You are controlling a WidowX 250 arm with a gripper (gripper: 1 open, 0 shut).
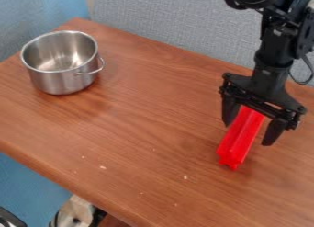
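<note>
A long red object (241,140) lies on the wooden table at the right, angled from lower left up toward the black gripper (252,121). The gripper stands open over its far end, one finger on each side. Whether the fingers touch it cannot be told, and that end is partly hidden beneath the gripper.
A steel pot (57,78) with side handles stands at the back left of the table (135,148). The middle of the table is clear. A grey padded wall runs along the back, and the table's edge runs along the lower left.
</note>
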